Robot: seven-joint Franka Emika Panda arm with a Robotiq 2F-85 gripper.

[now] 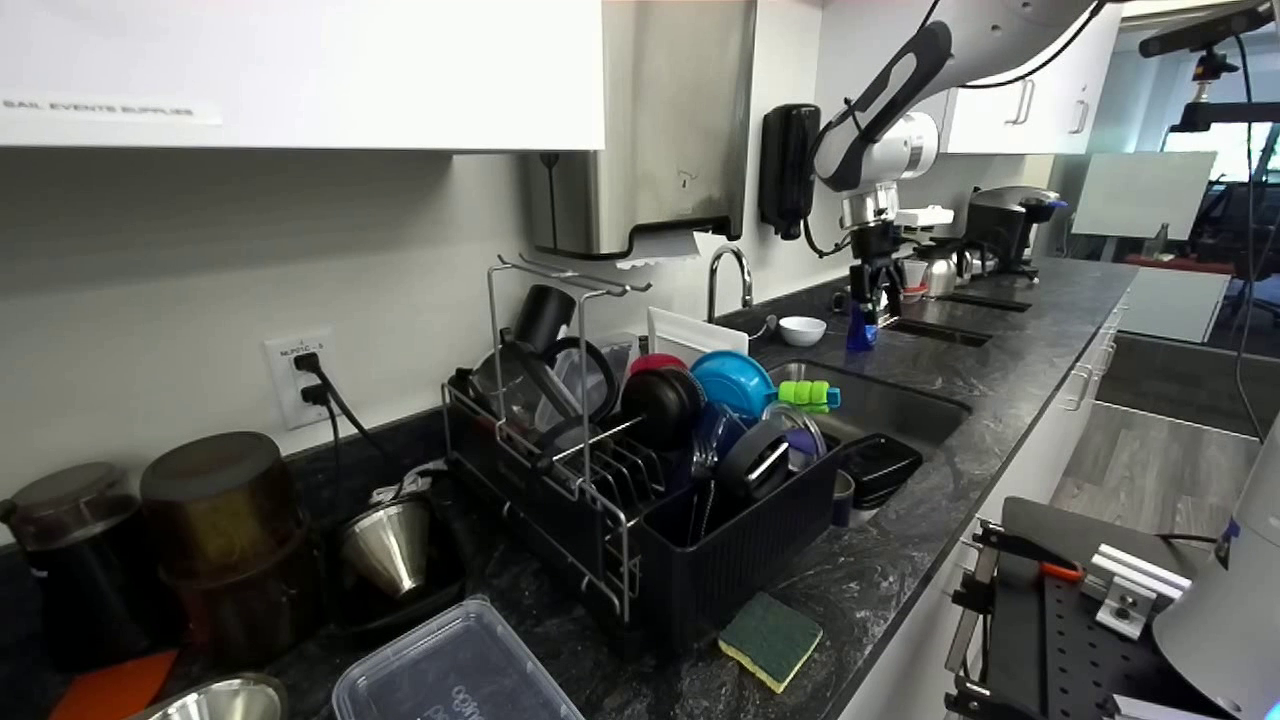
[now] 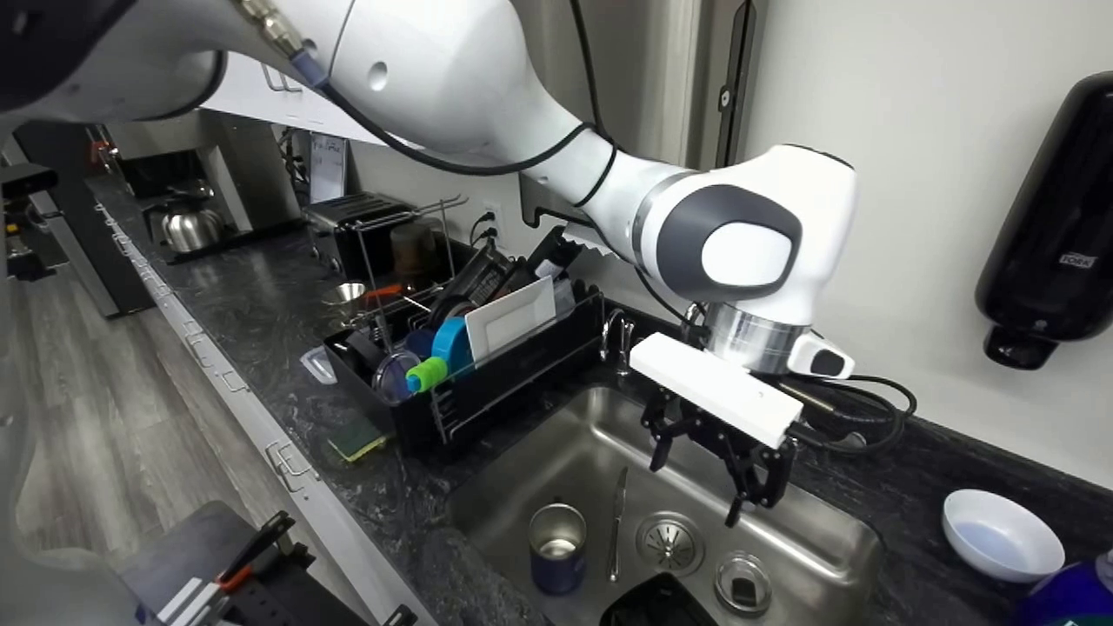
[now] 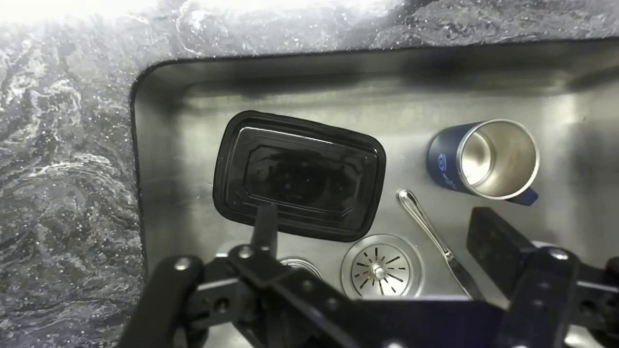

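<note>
My gripper (image 2: 696,489) hangs over the sink (image 2: 845,522) with its fingers spread wide and nothing between them. In the wrist view a black rectangular container (image 3: 302,177) lies on the sink floor, and the tip of my left finger (image 3: 265,226) overlaps its lower edge in the picture. To the right, a dark blue mug (image 3: 449,156) with a steel inside lies tilted or is seen at a slant. A table knife (image 3: 426,226) rests between mug and drain (image 3: 380,271). A small round glass or lid (image 2: 743,584) is partly hidden in the wrist view.
A full black dish rack (image 1: 744,540) stands beside the sink. The faucet (image 1: 728,270) rises behind it. A white bowl (image 2: 1002,532) and a blue soap bottle (image 1: 860,330) sit on the counter at the far side. A sponge (image 1: 771,640) lies in front of the rack.
</note>
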